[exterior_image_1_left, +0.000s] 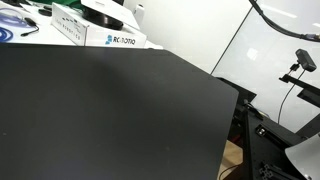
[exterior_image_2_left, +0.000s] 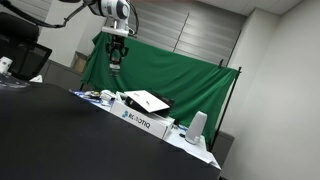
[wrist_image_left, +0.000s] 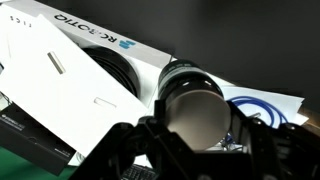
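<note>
In the wrist view a bottle-like object (wrist_image_left: 198, 114) with a round tan end and a dark, shiny body sits between the black fingers of my gripper. The gripper is shut on it. From the second exterior view, my gripper (exterior_image_2_left: 117, 42) hangs high above the far end of the table, pointing down, with the dark object (exterior_image_2_left: 114, 66) below it and clear of the tabletop. What the object contains cannot be made out. The first exterior view does not show the gripper.
A white Robotiq box (exterior_image_1_left: 98, 32) stands at the table's far edge, with a white-topped item (exterior_image_2_left: 149, 101) on it. Blue cable (wrist_image_left: 255, 102) lies near it. The black tabletop (exterior_image_1_left: 110, 110) is bare. A green curtain (exterior_image_2_left: 180, 75) hangs behind.
</note>
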